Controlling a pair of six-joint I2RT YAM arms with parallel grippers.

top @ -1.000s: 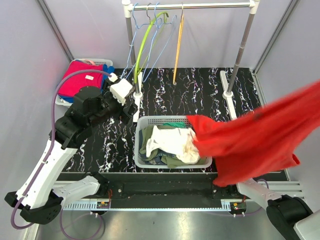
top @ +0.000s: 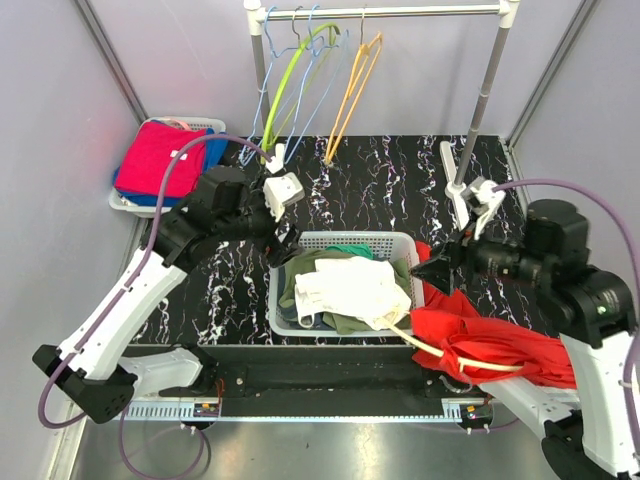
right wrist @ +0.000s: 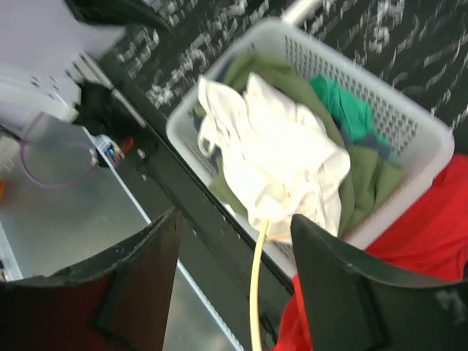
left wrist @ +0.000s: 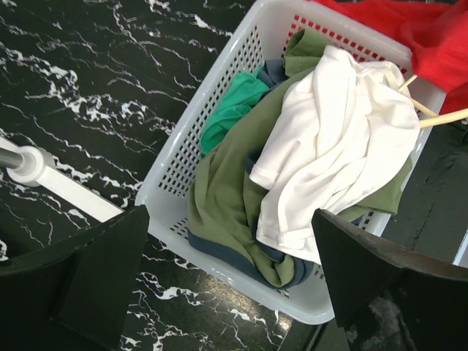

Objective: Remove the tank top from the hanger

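Observation:
A red tank top (top: pixel 475 340) lies heaped at the basket's right side, reaching toward the front right, with a cream hanger (top: pixel 428 347) lying over it and onto the white cloth (top: pixel 340 290) in the basket (top: pixel 398 243). My right gripper (top: pixel 440 268) hangs above the basket's right edge, part open; in the right wrist view the hanger (right wrist: pixel 256 292) runs below and between its fingers, apparently not held. My left gripper (top: pixel 280 245) is open over the basket's left side, nothing between its fingers.
A drying rack (top: pixel 428 11) with blue, green and orange hangers stands at the back. A second basket (top: pixel 132 205) of red and blue clothes sits at back left. Black marble surface (top: pixel 200 290) is clear left of the middle basket.
The red tank top, raised a second ago, now lies down with the hanger on it. My right arm has come in over it; my left arm has moved right, toward the basket.

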